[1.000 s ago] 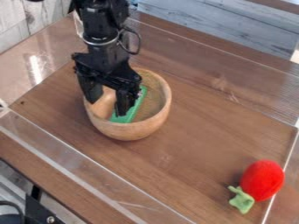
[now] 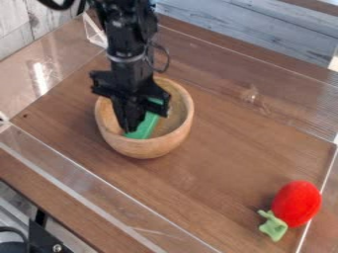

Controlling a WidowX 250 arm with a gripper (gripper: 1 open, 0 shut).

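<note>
My black gripper (image 2: 132, 99) reaches down from the top into a wooden bowl (image 2: 169, 143) left of centre, its fingertips low inside it. A green object (image 2: 149, 126) lies in the bowl, partly hidden by the gripper. Whether anything sits between the fingers is hard to make out.
A red plush toy (image 2: 297, 203) with a green top lies at the front right of the wooden table (image 2: 224, 188). The middle and back right of the table are clear. Clear edging strips run along the table's sides.
The gripper has moved down into the bowl, and its fingers have come closer together. The red toy has not moved.
</note>
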